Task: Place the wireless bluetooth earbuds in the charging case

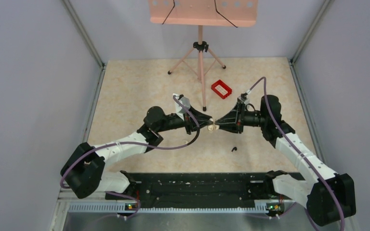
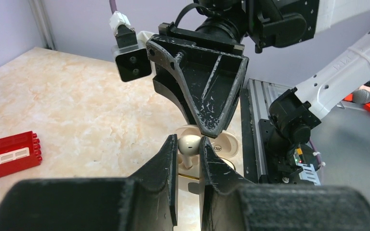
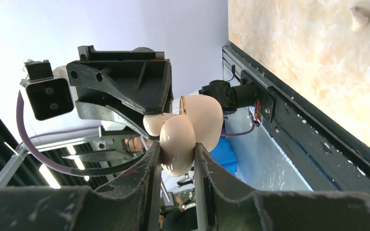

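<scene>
In the left wrist view my left gripper is shut on a white earbud point(image 2: 189, 143), its stem hanging over the open charging case point(image 2: 221, 147). My right gripper is shut on the white case, whose rounded end point(image 3: 177, 139) fills the gap between its fingertips in the right wrist view. Both grippers meet at the middle of the top view, above the table. Whether the earbud touches its slot is unclear. Another small white earbud point(image 3: 359, 19) lies on the table.
A red tray point(image 1: 221, 89) lies behind the grippers beside the pink stand point(image 1: 203, 82). A small dark object point(image 1: 234, 149) lies near the right arm. The table point(image 1: 125, 86) is clear at the back left.
</scene>
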